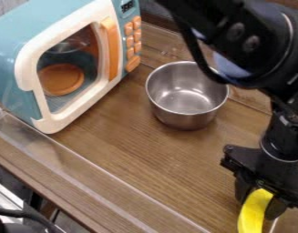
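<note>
My black gripper (pixel 258 187) is at the lower right, shut on a yellow banana-shaped object (pixel 253 215) that reaches down to the bottom edge of the view. The fingertips are partly hidden by the gripper body and the object.
A toy microwave (pixel 35 50) with an orange plate inside stands at the upper left. A steel bowl (pixel 185 95) sits at the centre back. The wooden counter (pixel 138 164) is clear in the middle; its edge runs along the lower left.
</note>
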